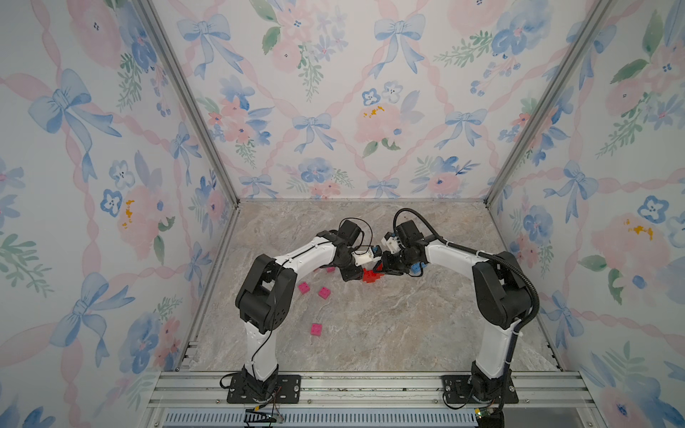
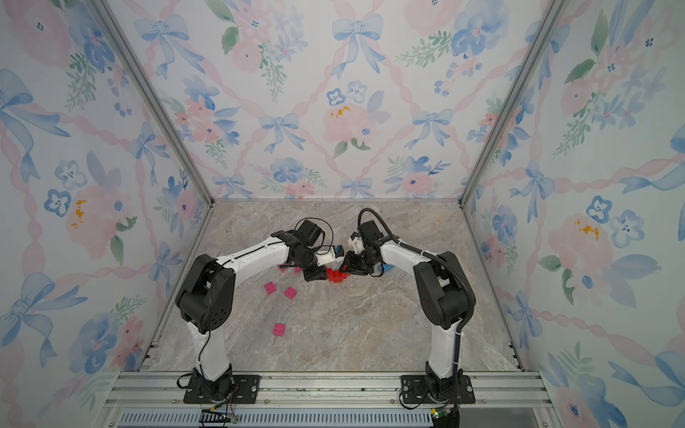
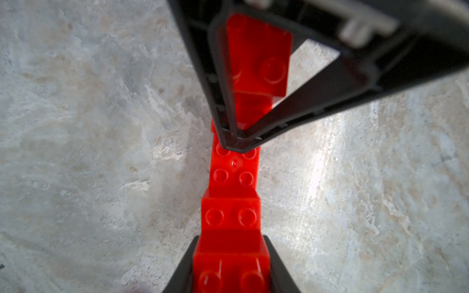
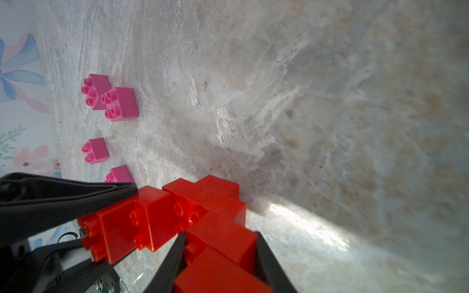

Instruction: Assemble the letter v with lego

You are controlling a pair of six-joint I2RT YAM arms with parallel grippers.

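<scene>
Red bricks form one stepped V-like row (image 3: 230,212) in the middle of the table, mostly covered by my grippers in both top views. At the bottom of the left wrist view, my left gripper is shut on the near red end brick (image 3: 231,254). On the other end of the red row, my right gripper is shut on a red brick (image 4: 222,236). Its fingers also cross above the row in the left wrist view. How firmly the middle bricks are seated cannot be told.
Several loose pink bricks lie to the left, among them one near the front. A blue object (image 1: 416,269) shows partly behind the right gripper. Front centre and right of the table are clear.
</scene>
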